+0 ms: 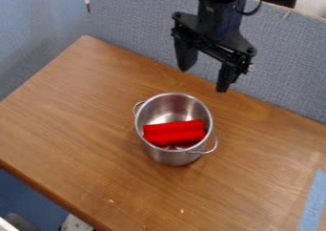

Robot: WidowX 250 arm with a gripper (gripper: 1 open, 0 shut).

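A steel pot (155, 109) with two wire handles stands on the wooden table. Inside it lies a red cylindrical object (173, 132), with some more red beneath it. My black gripper (205, 71) hangs open above and behind the pot, near the back of the table, with nothing between its fingers.
The wooden table (76, 130) is clear to the left and right of the pot. A grey padded wall (128, 30) runs along the back edge. A pale blue strip (311, 201) shows at the lower right.
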